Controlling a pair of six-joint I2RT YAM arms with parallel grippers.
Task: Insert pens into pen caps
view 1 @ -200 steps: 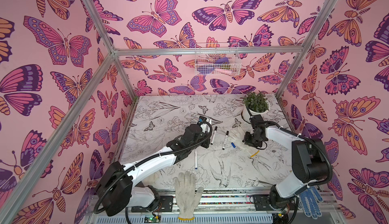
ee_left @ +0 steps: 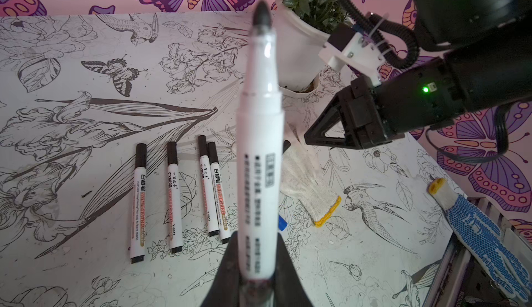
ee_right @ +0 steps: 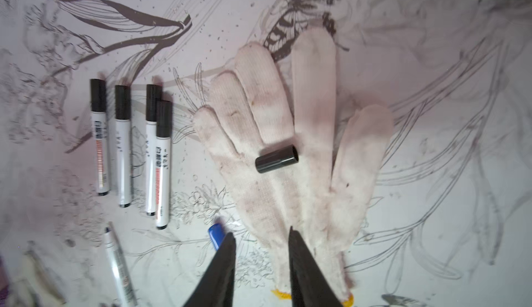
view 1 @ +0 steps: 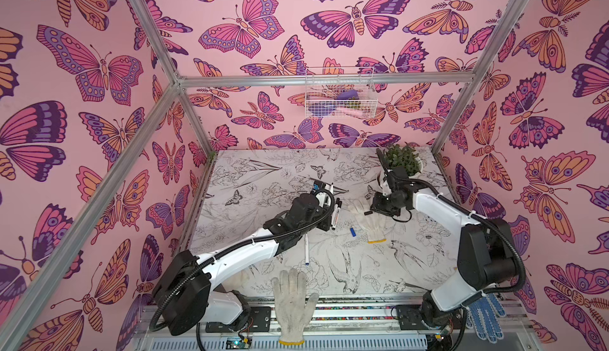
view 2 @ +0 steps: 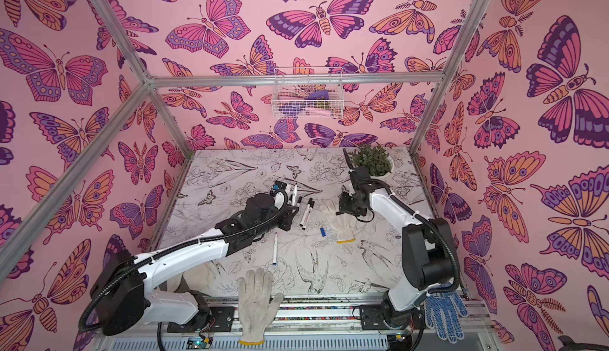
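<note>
A white pen with its black nib bare points up in the left wrist view, and my left gripper is shut on its lower end. A black cap lies on its side on the palm of a white glove, its open end toward the right. Over that glove hangs my right gripper, part open, with nothing between its fingers. A blue cap rests on the table left of the glove. Farther left lies another white pen, uncapped.
Several black-capped markers lie side by side left of the glove, two of them touching. A potted plant stands behind my right gripper. Another glove lies at the front edge. The table's left part is otherwise clear.
My right arm has moved left, and the glove and the blue cap have shifted left too. A marker now lies close against another one. My left arm is almost still, pen in grip.
</note>
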